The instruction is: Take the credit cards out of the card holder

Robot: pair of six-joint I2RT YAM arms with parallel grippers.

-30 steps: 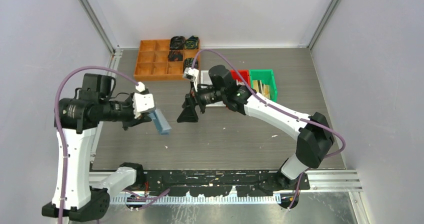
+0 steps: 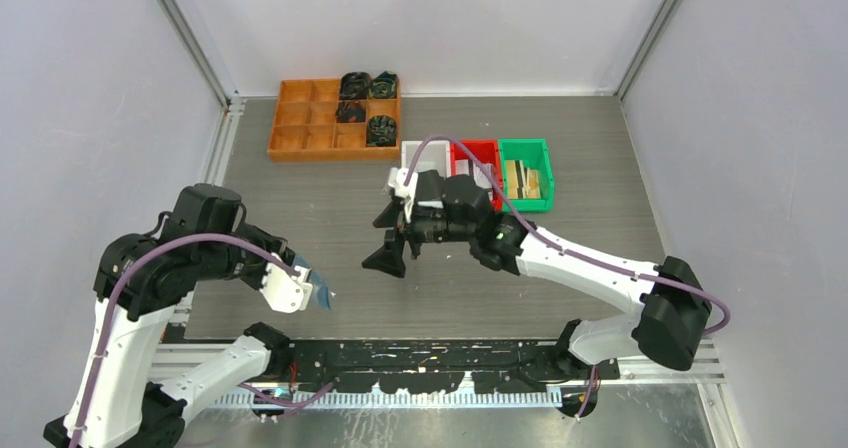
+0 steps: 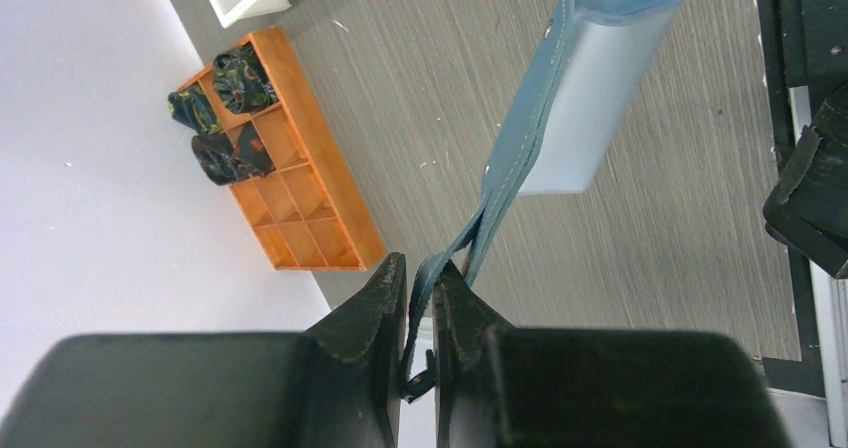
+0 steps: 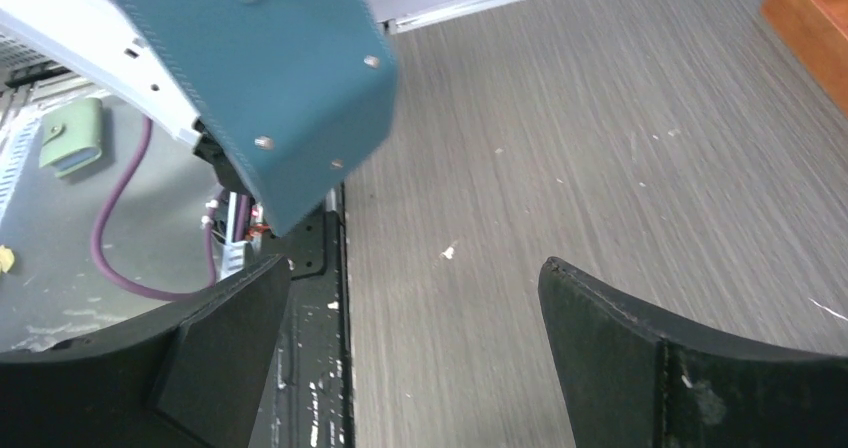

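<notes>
The blue-teal card holder [image 3: 530,108] hangs open from my left gripper, which is shut on its strap-like end. Clear plastic sleeves [image 3: 610,88] show between its covers; whether cards sit inside cannot be told. In the right wrist view, the outside of the card holder [image 4: 290,88] appears at the upper left, with metal snaps on it. My right gripper stands open with nothing between its fingers. From above, it hovers over the mid table, apart from and to the right of the card holder [image 2: 318,286].
At the back left stands an orange compartment box [image 2: 300,153] with dark rolled items. White [image 2: 410,153], red [image 2: 478,148] and green [image 2: 545,158] bins line the back right, the green one holding cards. A green wallet-like item [image 4: 72,136] lies beyond the table's front edge. The table's front middle is clear.
The left arm swung the card holder toward the front and turned it. My right gripper moved right and toward the front, staying open.
</notes>
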